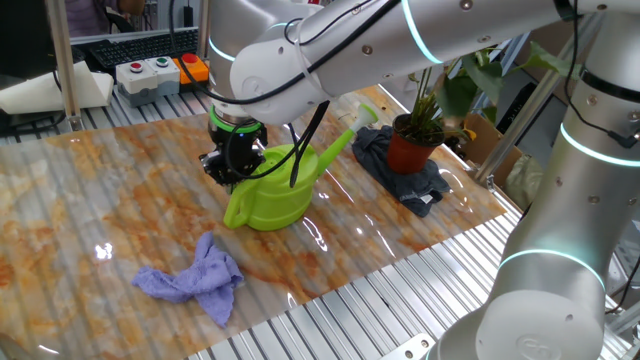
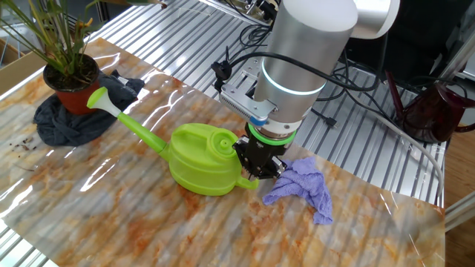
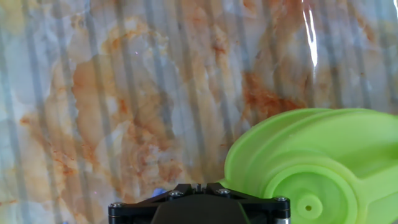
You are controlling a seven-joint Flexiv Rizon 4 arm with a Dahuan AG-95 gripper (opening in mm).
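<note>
A light green watering can (image 1: pixel 275 198) stands upright on the marbled table sheet, its long spout reaching toward a potted plant (image 1: pixel 408 150). My black gripper (image 2: pixel 261 172) points down beside the can's handle end, close against it in exterior view 2. From above, the can (image 3: pixel 329 168) fills the lower right of the wrist view. There the gripper's body covers the bottom centre, and its fingertips are hidden. Whether its fingers are closed around the handle cannot be made out. In exterior view 1 the gripper (image 1: pixel 230 178) partly covers the can's left side.
A crumpled purple cloth (image 1: pixel 198 279) lies near the can. The plant's red pot rests on a dark cloth (image 2: pixel 53 124). A dark red kettle (image 2: pixel 434 111) stands off the sheet on the slatted table. Bare sheet lies left of the can in exterior view 1.
</note>
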